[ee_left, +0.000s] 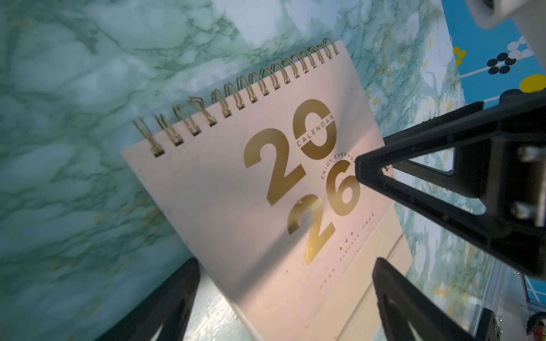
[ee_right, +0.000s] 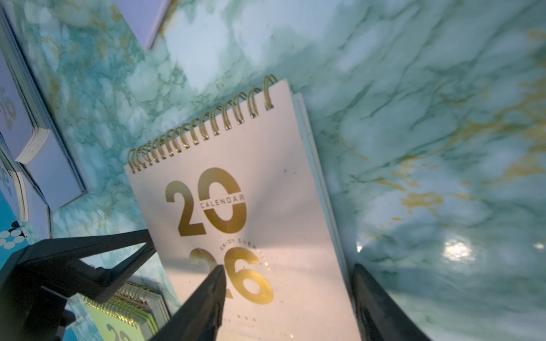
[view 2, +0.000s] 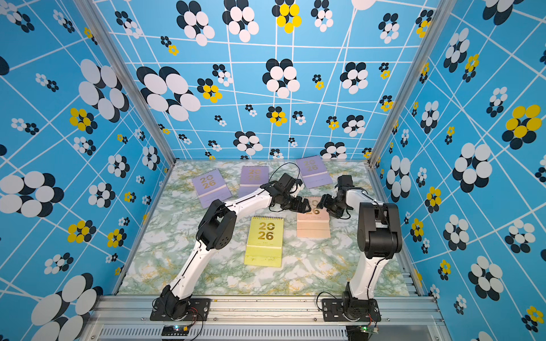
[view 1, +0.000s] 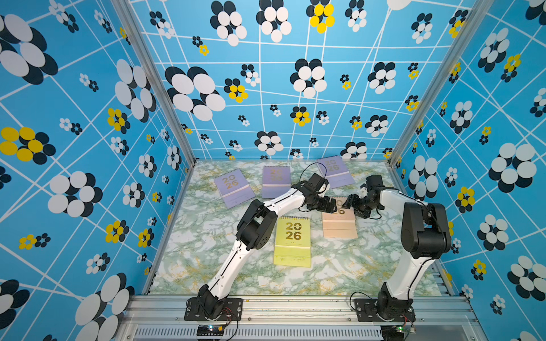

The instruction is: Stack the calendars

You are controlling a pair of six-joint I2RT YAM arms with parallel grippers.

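Observation:
The pink calendar (ee_right: 261,159) lies flat at centre right, spiral edge to the back. Both grippers are low at its sides: my left gripper is open at one side edge, my right gripper open at the other, each with one finger over the cover and one beside the edge. The yellow calendar (view 1: 293,250) lies flat in front, left of the pink one. Three purple calendars lie at the back: left (view 1: 236,190), middle (view 1: 275,176) and right (view 1: 336,169).
Bare marble table (view 1: 204,255) shows at the front left and front right. The patterned walls enclose the sides and back. The two grippers are close to each other over the pink calendar.

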